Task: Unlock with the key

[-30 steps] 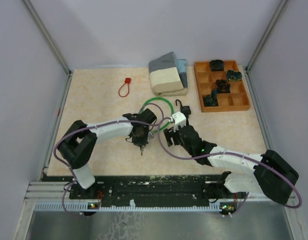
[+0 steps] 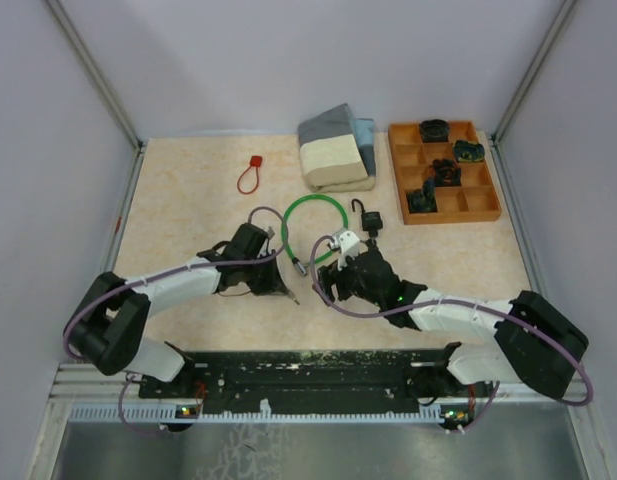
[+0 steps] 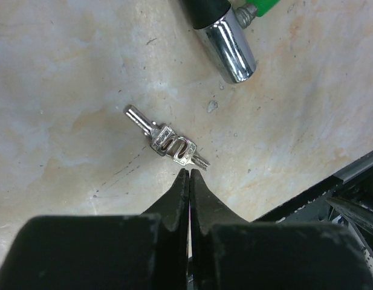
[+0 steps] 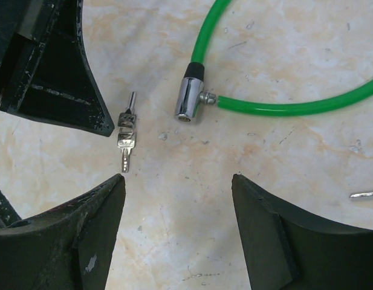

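A silver pair of keys [image 3: 171,145] lies flat on the table, just beyond the left fingertips in the left wrist view. My left gripper is shut, its fingers pressed together and empty. The green cable lock [image 4: 298,109] lies nearby, and its chrome cylinder [image 4: 187,99] is beside the keys. In the right wrist view, my right gripper stands open over bare table, with the keys off to the left of its gap. The left gripper's dark body covers the upper left of that view.
A black padlock [image 2: 372,222] sits behind the right gripper. Toward the back are a red cable lock [image 2: 255,163], folded cloths [image 2: 333,163] and a wooden compartment tray [image 2: 478,207]. Table on the left is clear.
My left gripper closed its fingers over the keys but didn't catch them. The keys now lie turned from how they were a second ago. The left gripper has moved left in the top view. The right one has shifted slightly left and toward the front.
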